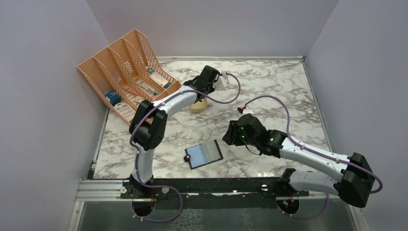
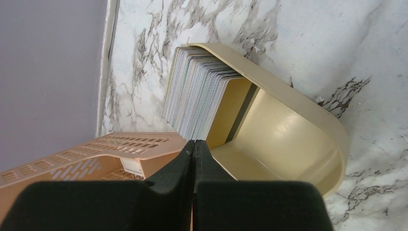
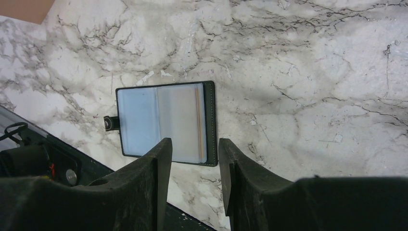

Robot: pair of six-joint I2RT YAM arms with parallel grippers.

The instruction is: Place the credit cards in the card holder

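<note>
In the left wrist view a tight stack of credit cards (image 2: 195,91) stands on edge at one end of a cream box (image 2: 288,106). The nearest card shows a gold face with a dark stripe. My left gripper is shut, its fingertips touching each other with no card between them, and the stack lies beyond them. On the front of the table the black card holder (image 1: 204,154) lies open, with clear sleeves (image 3: 180,120) facing up. Above its near edge, in the right wrist view, my right gripper stands open and empty.
An orange divided organizer (image 1: 113,57) with bottles and boxes stands at the back left, close beside the cream box. Walls border the back and sides. Bare marble table (image 1: 274,82) lies behind the right arm.
</note>
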